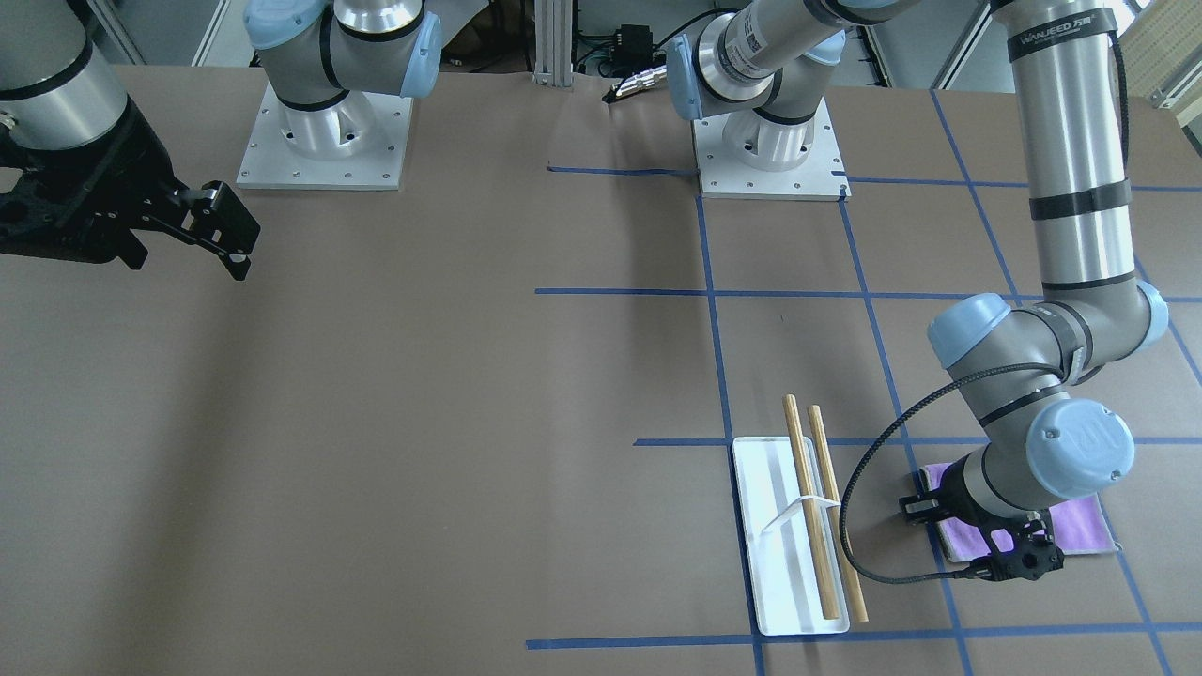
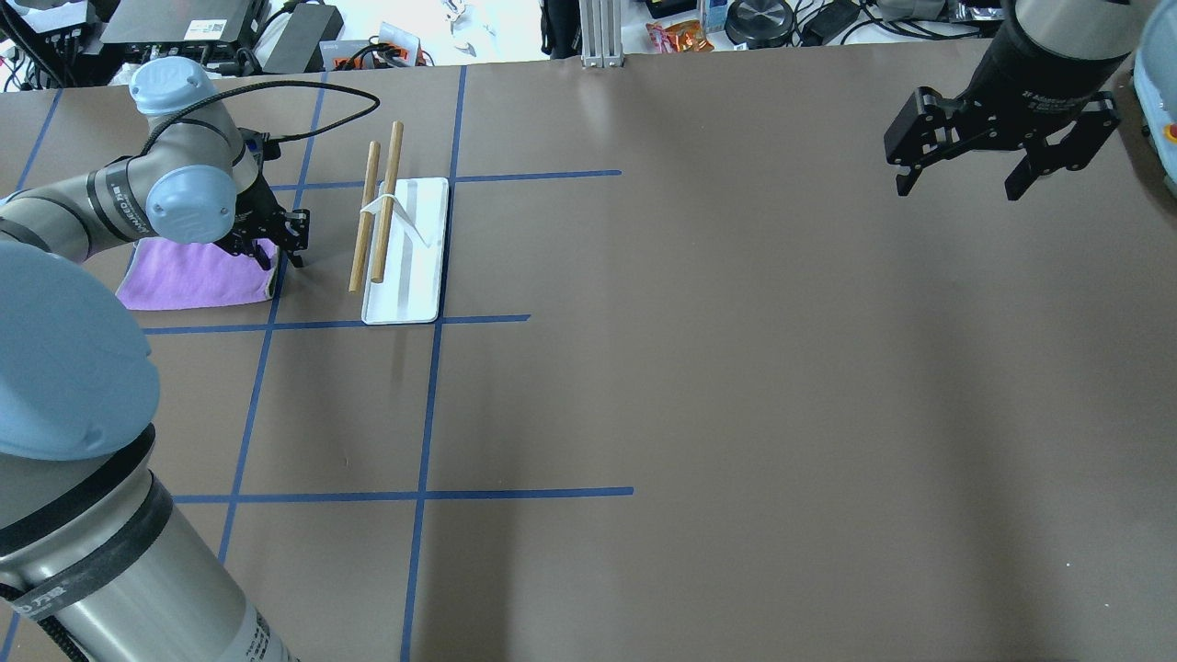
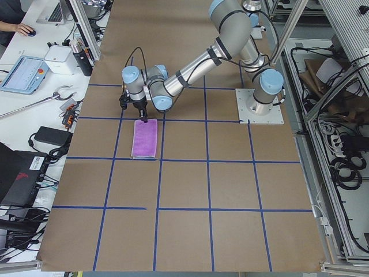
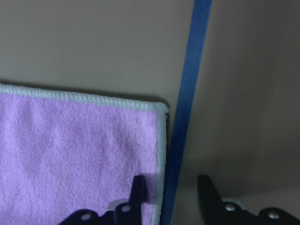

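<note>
My gripper is low over the edge of a purple towel with a pale grey border, its fingertips parted in the wrist view: one over the towel just inside its border, the other over bare table past a blue tape line. It is open, with nothing seen held. In the top view the towel lies partly under the arm; beside it is a white tray with two wooden rods across a white holder. The front view shows the gripper largely hiding the towel.
A second black gripper hangs at the far left of the front view, and other arms stand on white base plates at the back. The table right of the tray in the top view is clear.
</note>
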